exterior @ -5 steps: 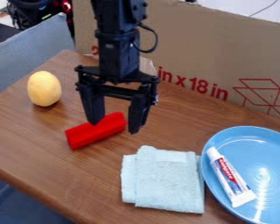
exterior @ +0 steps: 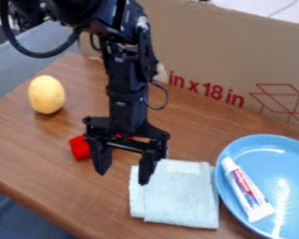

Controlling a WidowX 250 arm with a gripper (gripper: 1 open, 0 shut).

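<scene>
My black gripper (exterior: 123, 166) is lowered in the middle of the table, its two fingers spread open, in front of a red cylindrical object (exterior: 79, 147) that is mostly hidden behind it; only its left end shows. A folded pale cloth (exterior: 177, 196) lies to the right, beside the right finger. A yellow egg-shaped object (exterior: 46, 94) sits at the left. On the right, a blue plate (exterior: 284, 173) holds a white toothpaste tube (exterior: 246, 189).
A cardboard box (exterior: 239, 70) stands along the back of the wooden table (exterior: 64, 187). The table's near left edge drops away at the lower left. Bare wood lies at the front left and back right.
My gripper has moved down toward the table, in front of the red object, which it now hides except for its left end. The other objects have stayed put.
</scene>
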